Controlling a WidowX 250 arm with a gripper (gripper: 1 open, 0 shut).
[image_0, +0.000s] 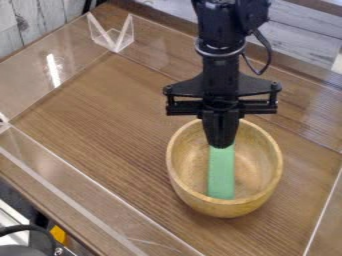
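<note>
The black gripper (222, 124) is raised over the back part of a wooden bowl (254, 197), its fingertips pointing down near the bowl's far rim and close together, shut with nothing visible between them. A green elongated object (221, 176) lies inside the bowl, its upper end near or partly behind the fingertips.
The wooden table (94, 135) is mostly clear left of the bowl. A small clear or white angular piece (107, 35) sits at the back left. Pale board edges run along the back right and front left.
</note>
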